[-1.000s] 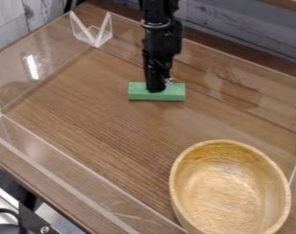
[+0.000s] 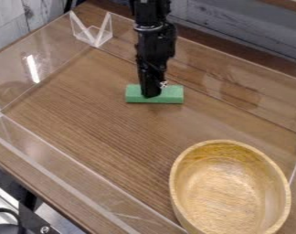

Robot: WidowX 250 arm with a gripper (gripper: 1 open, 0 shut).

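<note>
A green rectangular block [image 2: 168, 96] lies flat on the wooden table [image 2: 89, 128] in the upper middle. My black gripper [image 2: 152, 90] reaches down from the top of the view onto the block, its tip over the block's middle. Its fingers are dark and small; whether anything is between them is hard to see.
A large pale yellow bowl [image 2: 230, 196] sits at the lower right. A clear V-shaped plastic piece [image 2: 92, 33] stands at the upper left. The left and middle of the table are clear.
My gripper and the green block have shifted slightly toward the front and left of the view.
</note>
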